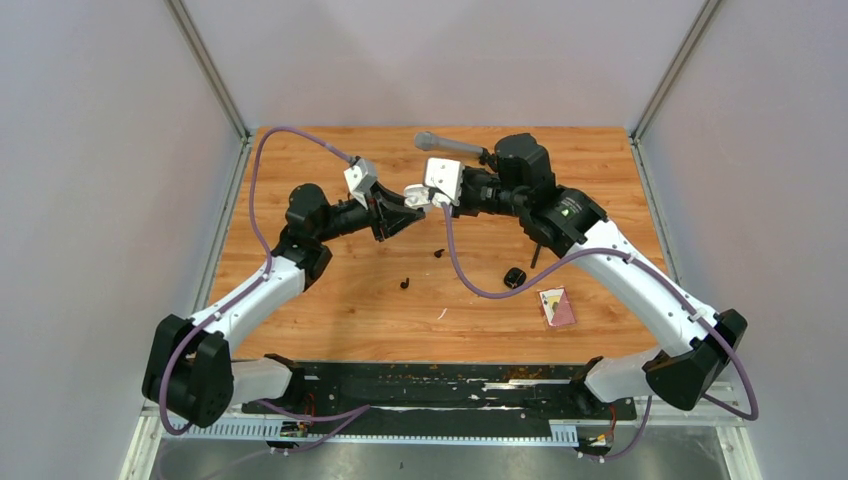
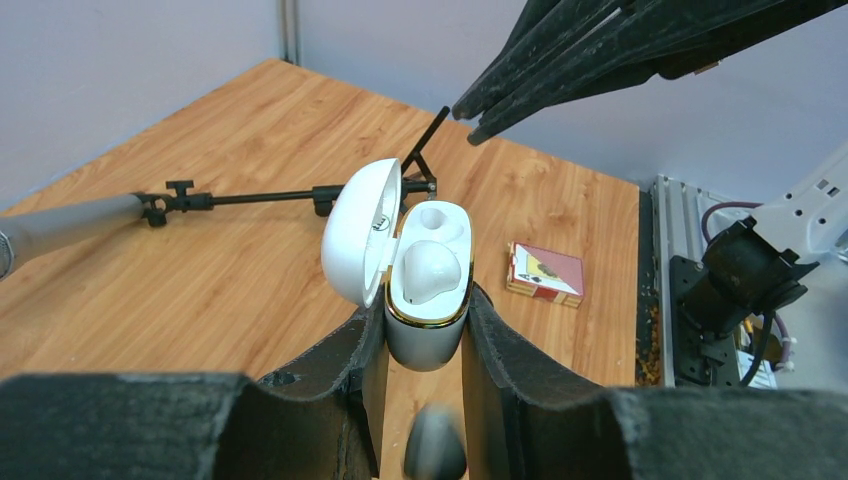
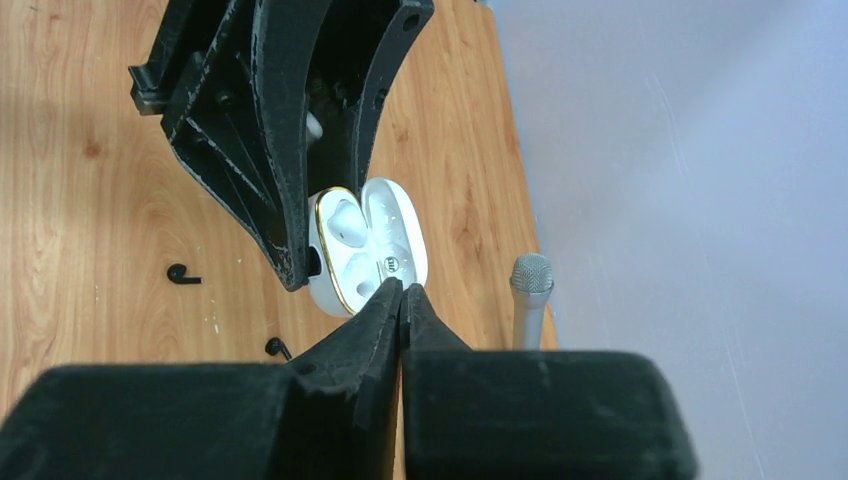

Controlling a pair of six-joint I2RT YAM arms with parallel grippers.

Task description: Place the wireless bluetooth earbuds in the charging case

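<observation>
The open white charging case is held upright between the fingertips of my left gripper, raised above the table, its lid standing up and its wells showing empty in the right wrist view (image 3: 360,245). My right gripper is shut with nothing between its fingers; its black tips appear just above and right of the case in the left wrist view. Two small black earbuds (image 1: 439,253) (image 1: 405,283) lie apart on the wooden table below.
A microphone on a stand (image 1: 450,143) lies at the back of the table. A black case (image 1: 515,278), a thin rod (image 1: 536,255) and a card box (image 1: 557,307) lie on the right side. The front centre of the table (image 1: 400,330) is mostly bare.
</observation>
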